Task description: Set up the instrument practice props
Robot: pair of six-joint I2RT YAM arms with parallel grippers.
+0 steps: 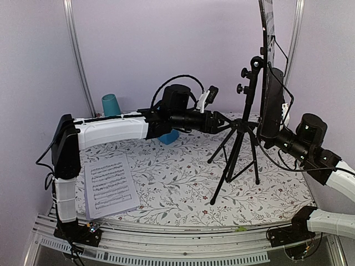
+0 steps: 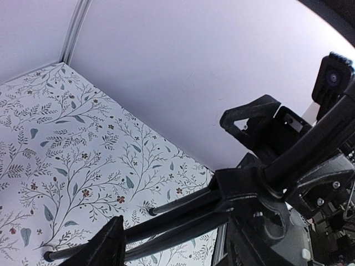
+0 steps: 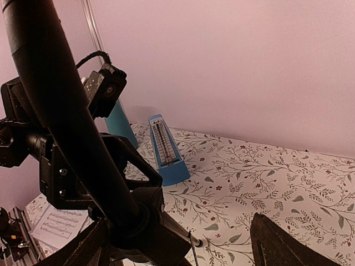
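A black music stand (image 1: 238, 133) stands upright on its tripod legs at the right of the table, its desk seen nearly edge-on at the top. My left gripper (image 1: 223, 120) is at the left side of the stand's hub; in the left wrist view its fingers (image 2: 108, 244) are apart, with tripod legs (image 2: 172, 219) crossing beyond them. Contact cannot be made out. From the right, my right gripper reaches toward the stand, its fingers spread wide. The stand's hub (image 3: 150, 227) shows near its left finger. A sheet of music (image 1: 111, 185) lies flat at the front left.
A blue metronome (image 3: 165, 149) stands at the back, largely hidden behind the left arm from above. A teal cup (image 1: 111, 105) is at the back left. Thin cables (image 1: 280, 86) hang around the stand's desk. Free patterned tabletop (image 1: 172, 188) lies in the front middle.
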